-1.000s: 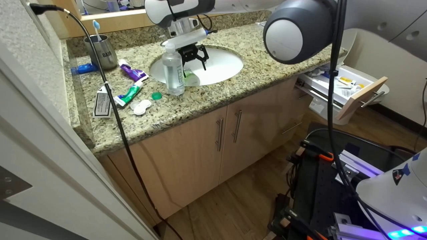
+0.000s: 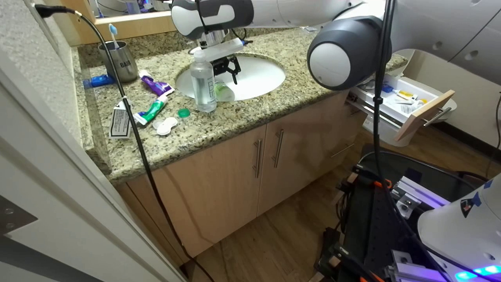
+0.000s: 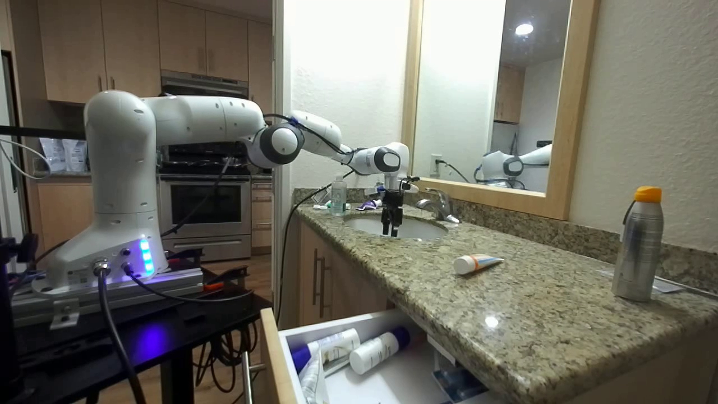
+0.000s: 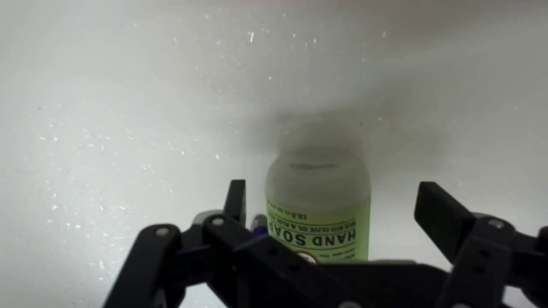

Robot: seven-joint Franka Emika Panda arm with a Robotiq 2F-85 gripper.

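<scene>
Inside the white sink (image 2: 260, 77) lies a clear hand soap bottle (image 4: 318, 205) with a green, dark-lettered label; its lower part in the wrist view is hidden behind my gripper's linkage. My gripper is open, one finger to each side of the bottle, with a visible gap on the right. The left finger (image 4: 236, 200) stands closer to it. In exterior view 2 the gripper (image 3: 391, 232) points down over the sink. From exterior view 1, a clear bottle (image 2: 202, 87) on the counter partly hides the soap bottle (image 2: 224, 92).
The clear bottle stands upright at the sink's near left rim. Toothpaste tubes (image 2: 154, 109), a metal cup (image 2: 120, 63) and a green cap (image 2: 183, 112) lie left. The faucet (image 3: 441, 204) is behind the sink. An open drawer (image 3: 357, 387) juts out below the counter.
The gripper has shifted slightly left in exterior view 1 and the forearm has swung a little lower. The counter items have not moved.
</scene>
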